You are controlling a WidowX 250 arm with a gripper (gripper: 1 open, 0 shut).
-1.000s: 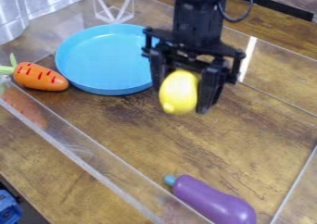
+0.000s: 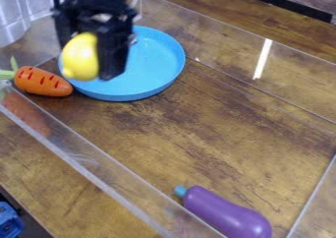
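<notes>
My dark gripper [image 2: 92, 47] is at the upper left, shut on a yellow object [image 2: 79, 57], held over the left part of a blue plate [image 2: 147, 70]. An orange toy carrot [image 2: 39, 81] lies just left of the plate. A purple toy eggplant [image 2: 226, 211] lies at the bottom right.
The wooden floor [image 2: 223, 124] is clear through the middle and right. Transparent walls run along the sides. A blue object [image 2: 7, 220] sits outside at the lower left edge.
My gripper, with the yellow object, has moved up and left from the middle, to over the plate. The carrot and eggplant have not moved.
</notes>
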